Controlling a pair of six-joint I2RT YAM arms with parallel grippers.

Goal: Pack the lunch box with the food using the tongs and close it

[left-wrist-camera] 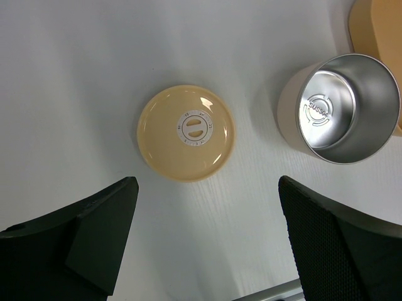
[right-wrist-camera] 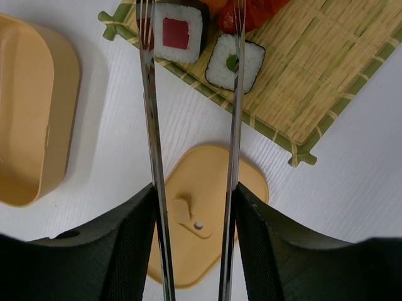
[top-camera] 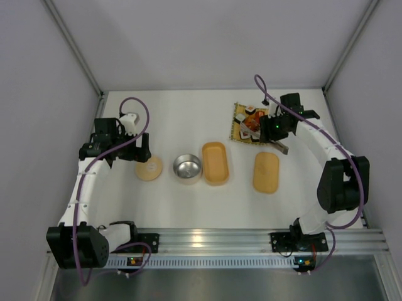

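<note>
A bamboo mat [right-wrist-camera: 314,69] holds sushi pieces [right-wrist-camera: 228,63] and red food [right-wrist-camera: 257,12]. My right gripper is over it, part open, with long metal tongs between its pads; their two tips straddle the sushi with the red square top, whose grip I cannot tell. My left gripper stands open above the round cream lid [left-wrist-camera: 185,133], holding nothing. An orange lunch box [top-camera: 215,163] stands mid-table, with a flat orange lid [top-camera: 266,172] to its right.
A steel container [top-camera: 187,168] stands between the round lid and the lunch box. The table is clear at the back left and along the front middle.
</note>
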